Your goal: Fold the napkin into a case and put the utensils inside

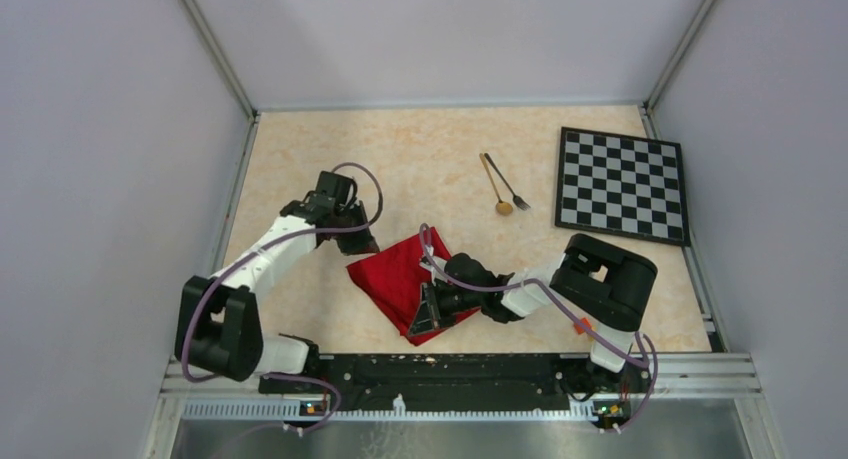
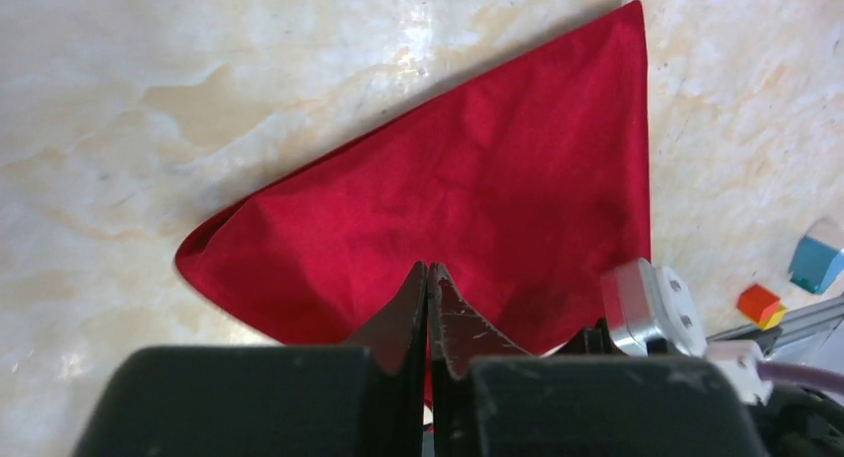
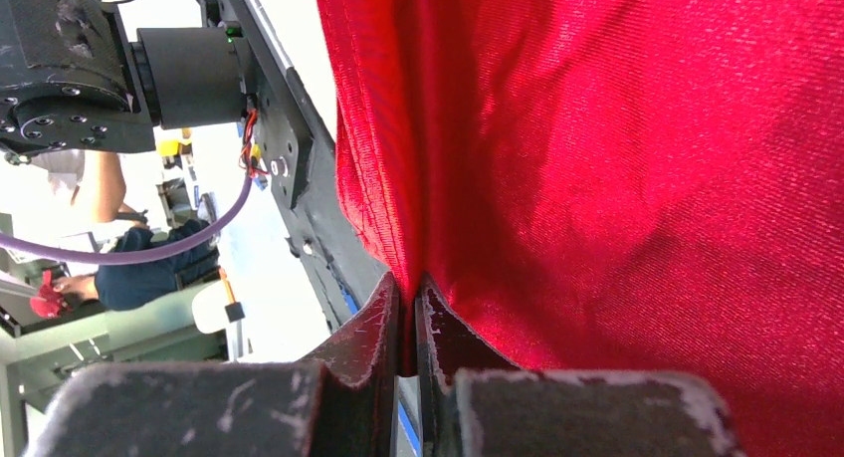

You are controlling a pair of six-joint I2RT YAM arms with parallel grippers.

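The red napkin (image 1: 390,274) (image 2: 478,178) lies near the front of the table with a folded edge along its side. My left gripper (image 1: 368,241) is shut with nothing visible between its fingers, just above the napkin's left corner. My right gripper (image 1: 428,311) is shut on a raised edge of the napkin at its front. A wooden spoon (image 1: 502,205) and a fork (image 1: 516,197) lie side by side at the back, right of centre.
A checkered board (image 1: 620,179) occupies the back right. Small coloured blocks (image 2: 758,303) (image 2: 814,263) lie at the front right. The back left of the table is clear.
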